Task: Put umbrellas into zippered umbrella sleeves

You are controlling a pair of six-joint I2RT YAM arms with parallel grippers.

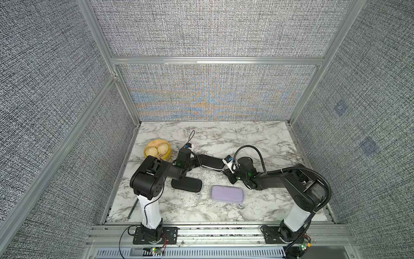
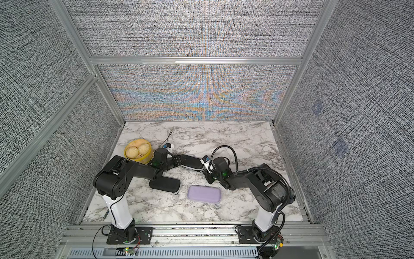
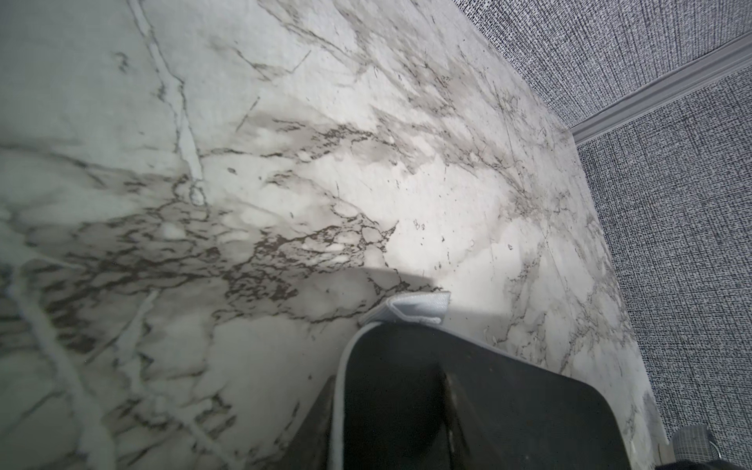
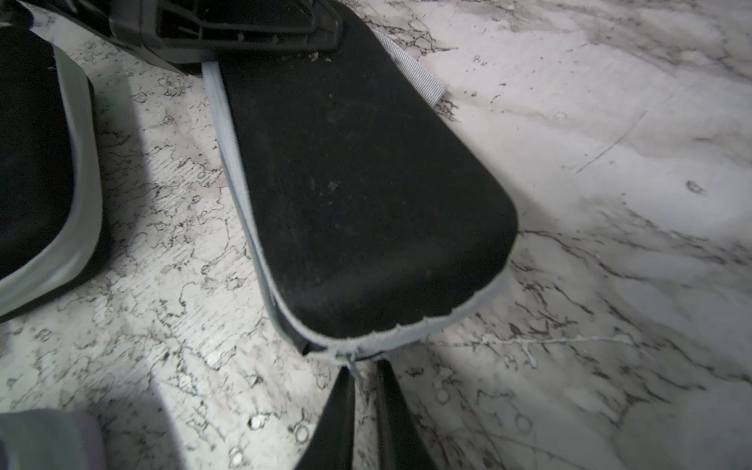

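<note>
A black sleeve with a grey zipper edge (image 1: 212, 161) lies across the middle, its zipper open along the front side up to the pull at the right end. My left gripper is part open around its left end, one finger on the top face (image 4: 266, 35). A grey fabric tab (image 3: 415, 305) sticks out from its edge. At the far end, in the right wrist view, my right gripper is shut, its tips at the thin zipper pull (image 4: 349, 363); whether they pinch it is hard to tell. Any umbrella inside is hidden.
Toward the front lie another black sleeve (image 1: 186, 184) and a lilac sleeve (image 1: 226, 194). A yellow basket with buns (image 1: 157, 149) stands at the left back. A thin dark stick (image 1: 132, 209) lies near the left front. The back of the table is otherwise clear.
</note>
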